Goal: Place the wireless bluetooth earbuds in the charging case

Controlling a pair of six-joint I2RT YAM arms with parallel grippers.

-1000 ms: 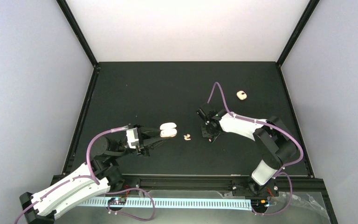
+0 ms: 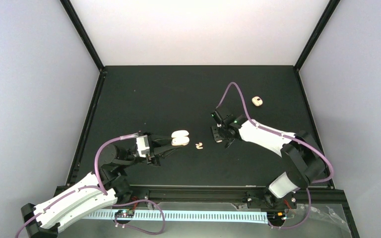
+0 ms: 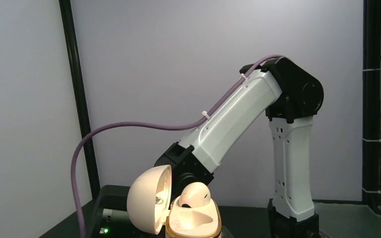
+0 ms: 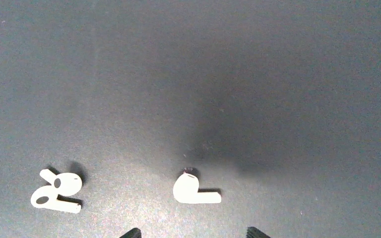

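Observation:
The white charging case (image 2: pixel 180 141) is held above the table by my left gripper (image 2: pixel 174 145), its lid (image 3: pixel 146 201) swung open. One earbud (image 3: pixel 195 195) sits in one slot of the case; the other slot is empty. My right gripper stands open, its two fingertips far apart at the bottom edge of the right wrist view. A single white earbud (image 4: pixel 188 191) lies on the table just ahead of the gap between them, untouched. Two more earbuds lie close together to its left, one upper (image 4: pixel 68 184) and one lower (image 4: pixel 43 196).
A small white rounded object with a dark spot (image 2: pixel 257 101) lies at the back right of the black table. The back and middle of the table are otherwise clear. My right arm (image 3: pixel 233 121) rises behind the case in the left wrist view.
The right arm shifted right. The left arm and case barely moved.

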